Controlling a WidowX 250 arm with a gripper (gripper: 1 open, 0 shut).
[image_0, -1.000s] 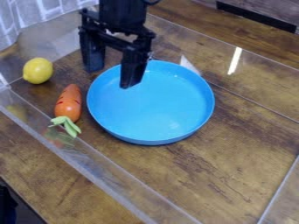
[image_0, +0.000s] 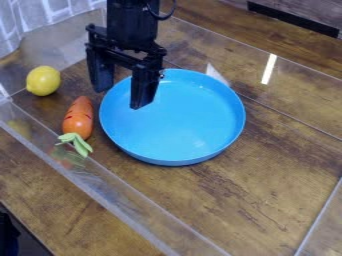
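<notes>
My black gripper (image_0: 120, 79) hangs over the left part of a blue plate (image_0: 183, 125), its two fingers apart, pointing down, with nothing seen between them. An orange carrot (image_0: 79, 119) with green leaves lies left of the plate. A yellow lemon (image_0: 43, 81) lies farther left, behind the carrot.
A clear strip (image_0: 103, 198) runs along the front left of the wooden table. The table is bare to the right of the plate and in front of it.
The gripper has moved a little down and to the left in the view. The plate, carrot and lemon have not moved.
</notes>
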